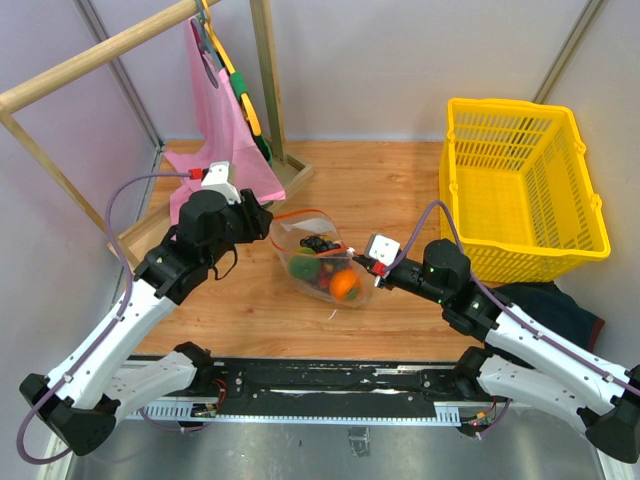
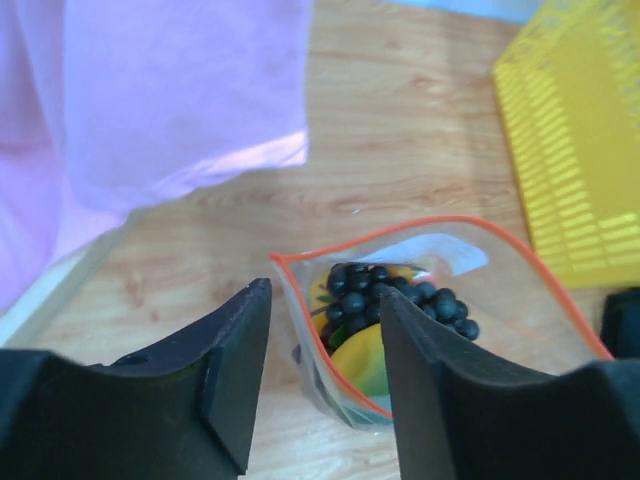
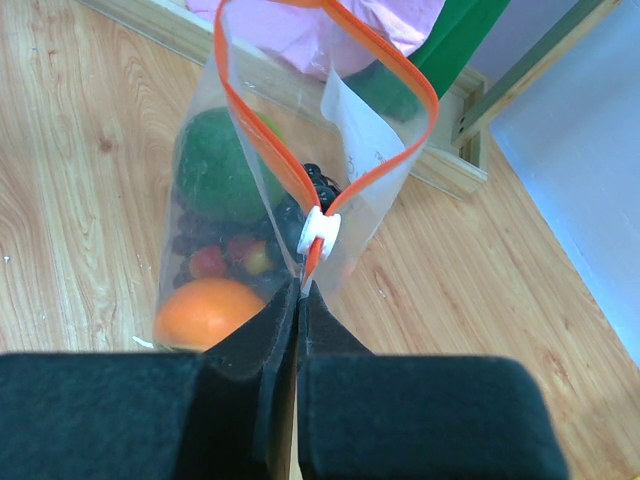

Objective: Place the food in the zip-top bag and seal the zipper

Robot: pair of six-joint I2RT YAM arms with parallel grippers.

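The clear zip top bag (image 1: 318,284) lies mid-table with its orange-edged mouth gaping. Inside are an orange (image 1: 345,285), a green item (image 3: 222,165), dark grapes (image 2: 352,300) and small reddish fruit (image 3: 208,262). In the right wrist view, my right gripper is shut on the bag's zipper end, just below the white slider (image 3: 318,231). At the opposite corner of the mouth, my left gripper has its fingers (image 2: 235,345) parted. The orange rim (image 2: 305,300) shows in the gap between them, and nothing appears clamped.
A yellow basket (image 1: 455,200) stands empty at the back right, with dark cloth (image 1: 555,315) in front of it. Behind the left arm, a wooden rack (image 1: 298,175) carries a pink cloth (image 1: 215,120). Bare table (image 1: 380,180) lies behind the bag.
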